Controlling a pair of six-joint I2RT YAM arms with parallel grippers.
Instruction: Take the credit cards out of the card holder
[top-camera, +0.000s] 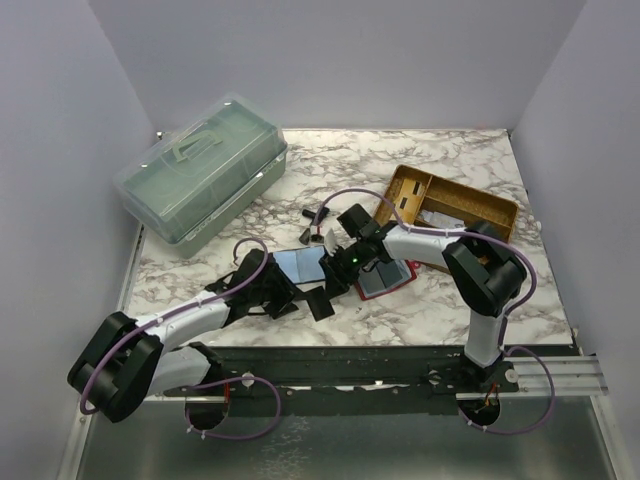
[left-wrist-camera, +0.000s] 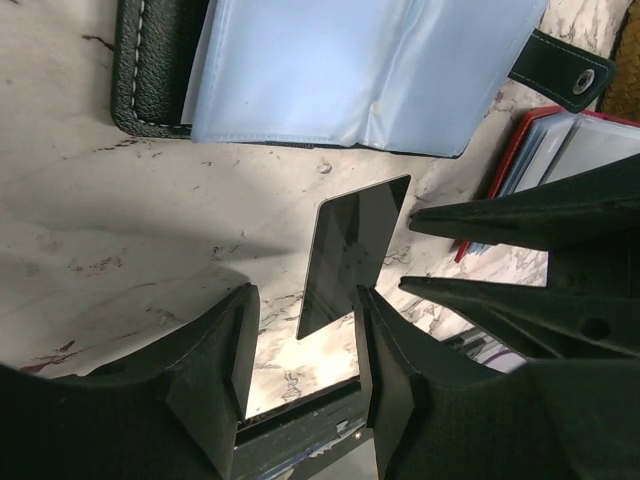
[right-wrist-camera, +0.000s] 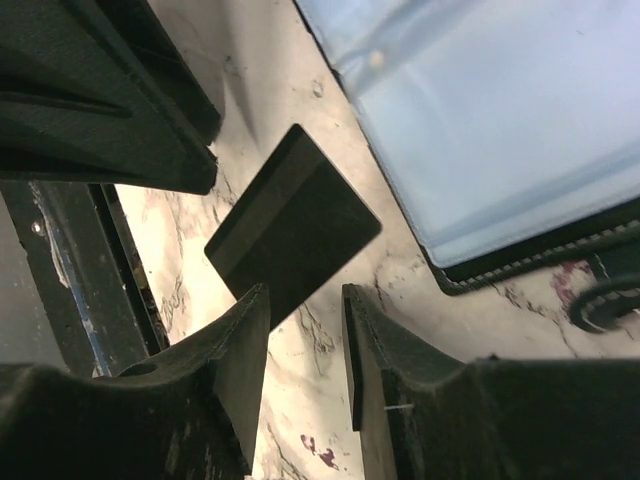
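A dark card (left-wrist-camera: 350, 250) lies flat on the marble near the table's front edge, between my two grippers. My left gripper hangs open just left of it, its fingertips low by the card. From the other side my right gripper stands open over the card's edge, nothing held. Behind them lies an open card holder (top-camera: 299, 265) with pale blue sleeves and a dark cover. A red-edged card holder (top-camera: 376, 285) lies to the right, partly under the right arm.
A wooden box (top-camera: 470, 200) with items inside stands at back right, a green lidded case (top-camera: 195, 170) at back left. Small dark objects (top-camera: 310, 215) lie behind the card holder. The back middle is otherwise clear.
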